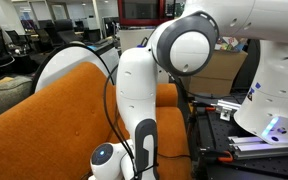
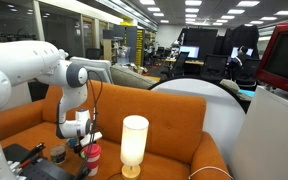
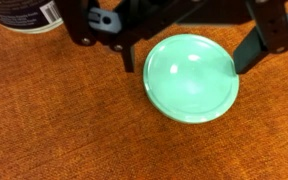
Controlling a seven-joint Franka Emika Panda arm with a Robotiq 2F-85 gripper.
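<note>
A round, glossy mint-green object (image 3: 192, 80), like a lid or shallow bowl, lies on the orange cloth in the wrist view. My gripper is open above it, one finger (image 3: 128, 35) over towards its left side and the other finger (image 3: 252, 48) close to its right rim. Nothing is held. In the second exterior view my arm's wrist (image 2: 74, 128) hangs low over the sofa seat, its fingertips hard to make out there. The first exterior view cuts the hand off at the bottom edge.
A can (image 3: 29, 14) with a barcode label stands left of the gripper. A red container (image 2: 91, 160) and a lit white lamp (image 2: 134, 140) stand nearby on the orange sofa (image 2: 179, 130). The backrest (image 1: 44, 115) rises behind the arm.
</note>
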